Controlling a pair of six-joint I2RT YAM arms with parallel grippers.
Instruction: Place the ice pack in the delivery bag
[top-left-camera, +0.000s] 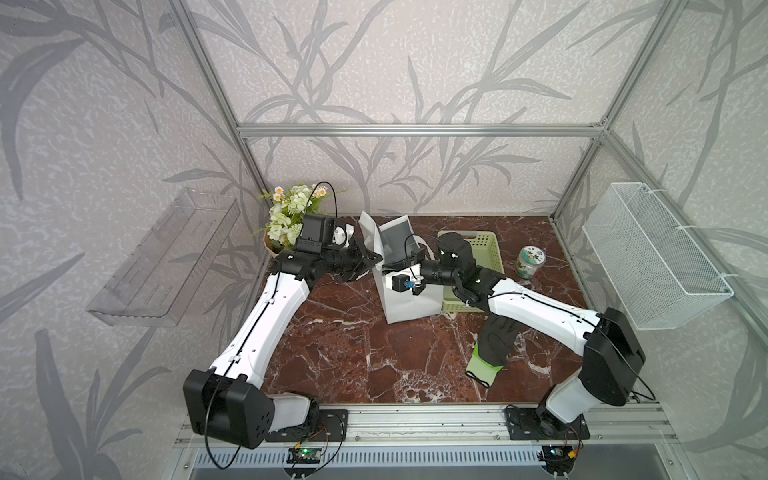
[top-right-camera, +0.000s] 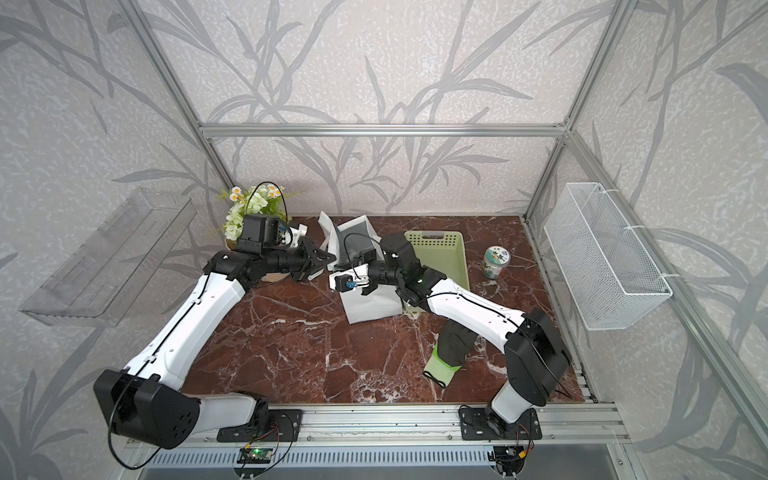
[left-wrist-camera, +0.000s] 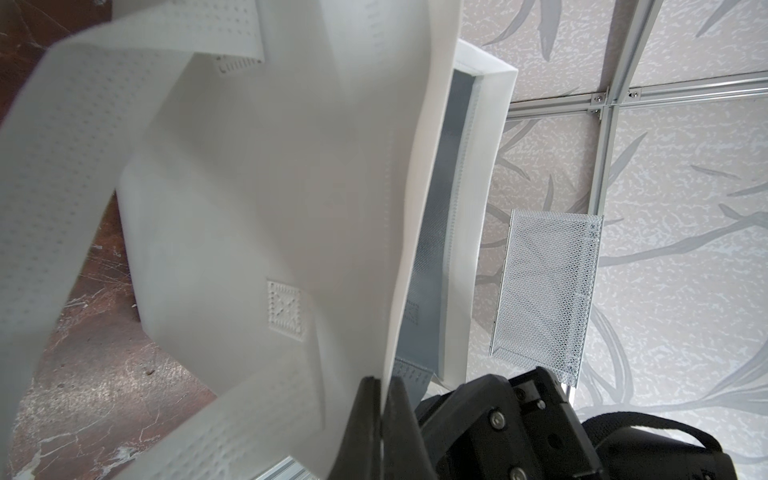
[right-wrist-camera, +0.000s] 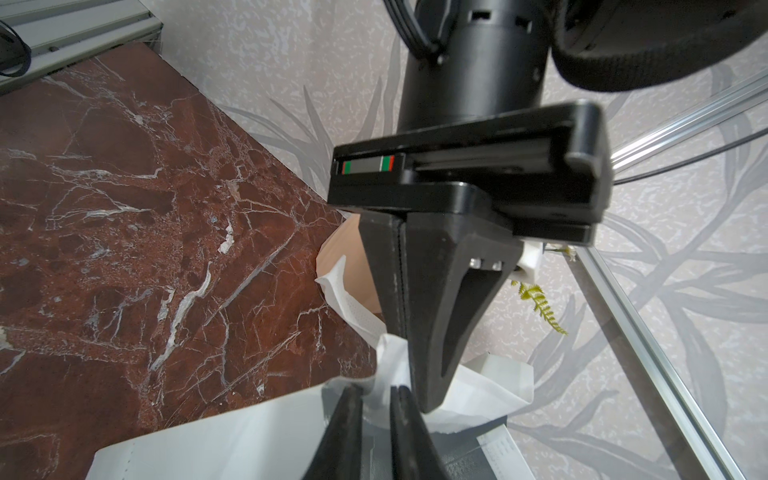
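Note:
The white delivery bag stands upright in the middle of the table, its grey lining showing at the open mouth. My left gripper is shut on the bag's left rim, with the thin white edge running between its fingertips. At the mouth, my right gripper reaches in from the right; its fingers are partly apart and I see nothing held between them. The left gripper's dark fingers appear close ahead in the right wrist view. No ice pack can be made out; the bag's inside is mostly hidden.
A green basket stands right of the bag, partly behind the right arm. A dark and green item lies at front right, near a patterned tin. Flowers stand back left. The front middle of the table is clear.

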